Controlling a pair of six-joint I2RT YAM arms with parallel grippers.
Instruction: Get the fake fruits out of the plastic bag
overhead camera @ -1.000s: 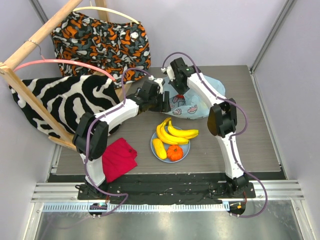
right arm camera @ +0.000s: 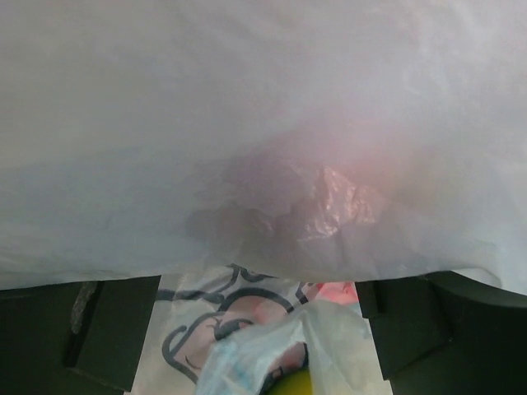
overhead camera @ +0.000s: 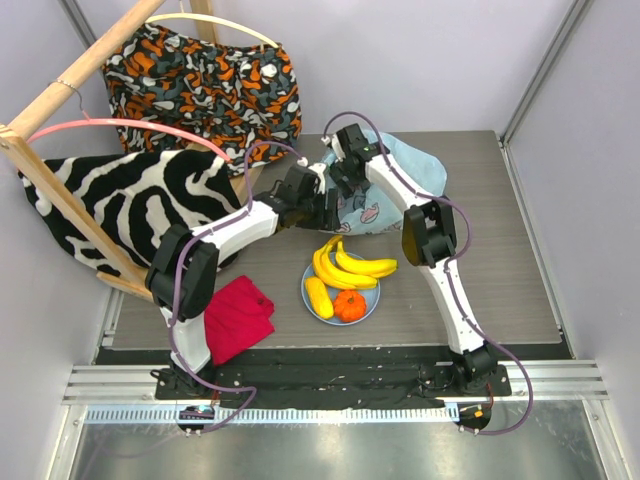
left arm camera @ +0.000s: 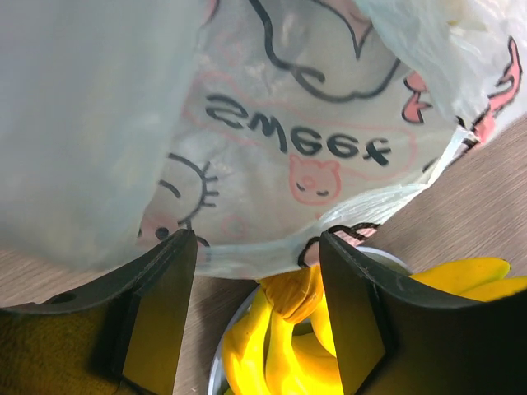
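The plastic bag (overhead camera: 405, 160), pale blue and printed, lies at the back of the table. My left gripper (overhead camera: 328, 210) is at its left edge. In the left wrist view the fingers (left arm camera: 169, 304) stand apart, with bag film (left arm camera: 247, 185) beyond the tips; bananas show between them. Over the bag, my right gripper is open, with film across the view above its fingers and a crumpled fold between them. A small yellow patch (right arm camera: 292, 383) shows beneath that fold. What else the bag contains is hidden.
In front of the bag stands a blue bowl (overhead camera: 372, 303) holding bananas (overhead camera: 365, 266), a yellow fruit (overhead camera: 319, 297) and an orange pumpkin (overhead camera: 350, 306). A red cloth (overhead camera: 238, 318) lies front left, near a wooden rack (overhead camera: 75, 210). The table's right side is clear.
My right gripper has shifted a little left and toward the front over the bag. The red patch seen in the bag earlier is hidden now. The left arm has barely moved.
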